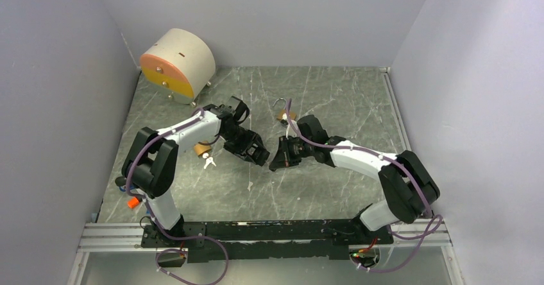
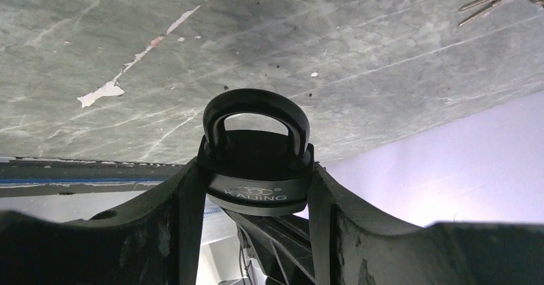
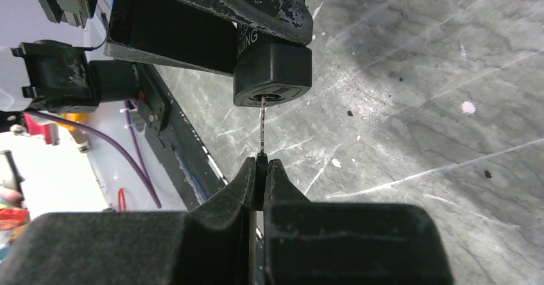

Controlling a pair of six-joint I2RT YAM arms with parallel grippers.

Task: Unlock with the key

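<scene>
In the left wrist view my left gripper grips a black KAIJING padlock by its body between both fingers, shackle upward and closed. In the right wrist view my right gripper is shut on a black-headed key, its blade pointing at the keyway in the padlock end; the tip is at the hole, depth unclear. The top view shows both grippers meeting at the middle of the table.
A brass padlock lies open behind the right gripper. Loose keys and another brass lock lie left. A striped drum-shaped box stands back left. The front middle table is clear.
</scene>
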